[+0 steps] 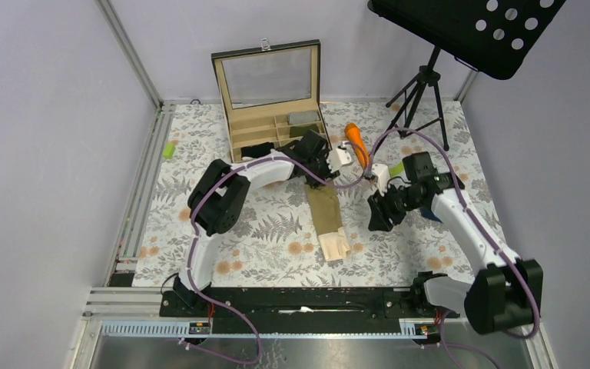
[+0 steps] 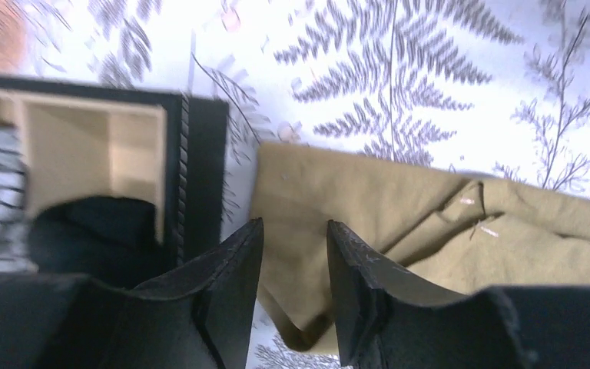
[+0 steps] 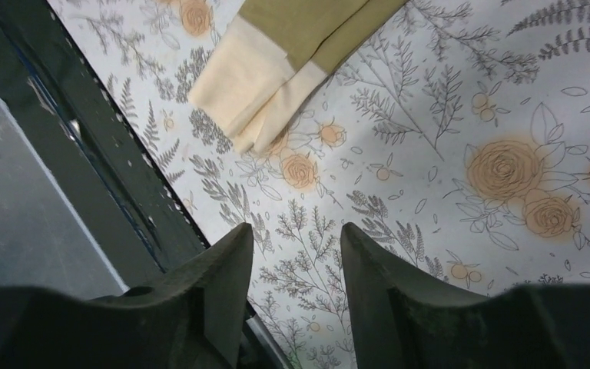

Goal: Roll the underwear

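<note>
Olive underwear with a cream end lies lengthwise on the floral mat, folded edges showing. In the left wrist view its far end is creased. My left gripper is over that end beside the organizer box, its fingers part open; whether they touch the cloth is unclear. My right gripper stands part open over bare mat to the right of the cloth's cream end, with nothing between its fingers.
The open organizer box holds rolled cloths. An orange object and a black stand are at the back right. Bare mat lies left and right of the cloth.
</note>
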